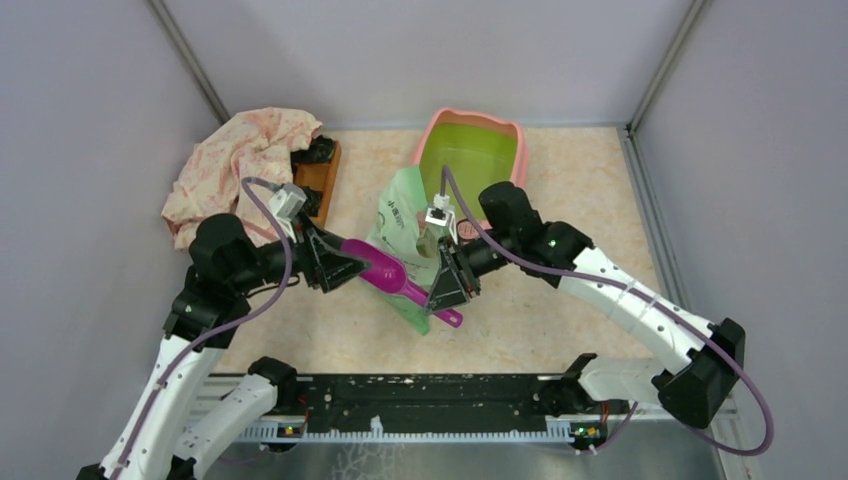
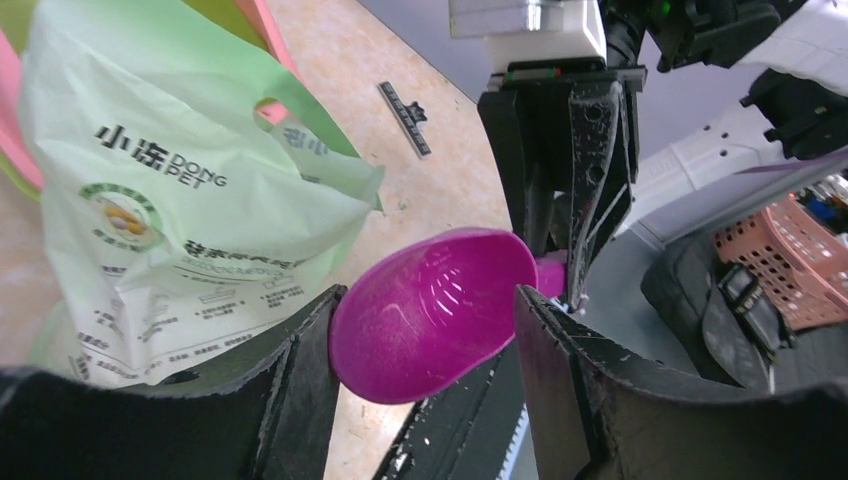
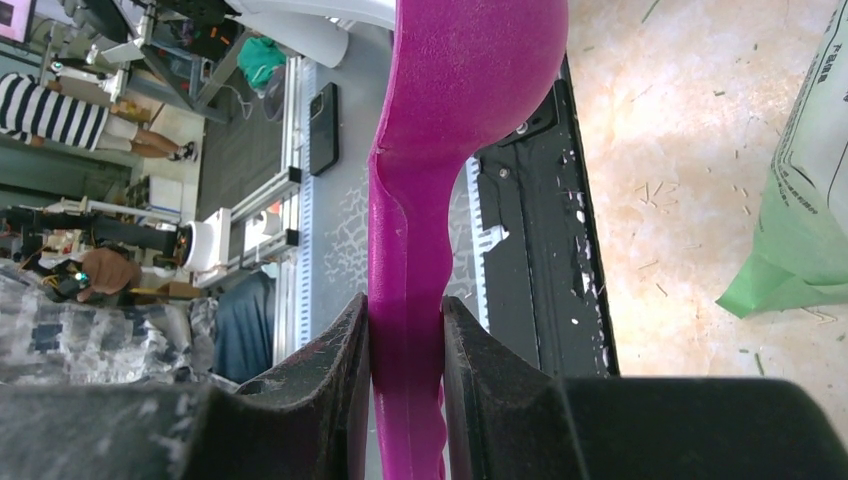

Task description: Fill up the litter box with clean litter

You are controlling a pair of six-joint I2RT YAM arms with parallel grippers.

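Observation:
A magenta scoop (image 1: 385,272) is held by its handle in my right gripper, shut on it above the table. The scoop's bowl (image 2: 430,305) sits between the fingers of my left gripper, which are part open around it. Behind them a pale green litter bag (image 2: 190,220) leans toward the litter box (image 1: 468,150), a pink-rimmed tray with a green interior at the back. In the top view both arms partly cover the bag.
A pink patterned cloth (image 1: 230,170) and a wooden box (image 1: 318,180) with dark items lie at the back left. Bare table (image 1: 580,170) shows at the right. A dark strip runs along the front edge.

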